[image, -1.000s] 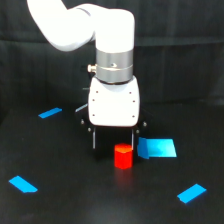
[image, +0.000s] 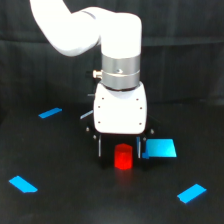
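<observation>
A small red block stands on the dark table near the middle of the camera view. My gripper, under its white hand, hangs over the block from behind. Its dark fingers are spread wide, one to the left and one to the right of the block in this view. I see a gap on either side, so the fingers are open. The hand hides whatever lies directly behind it, and the depth between fingers and block is hard to judge.
A blue square lies just right of the block. Blue strips mark the table at the back left, front left and front right. The front of the table is clear.
The hand has come lower and shifted a little to the right, so its fingers now flank the red block. The block appears darker and in about the same place.
</observation>
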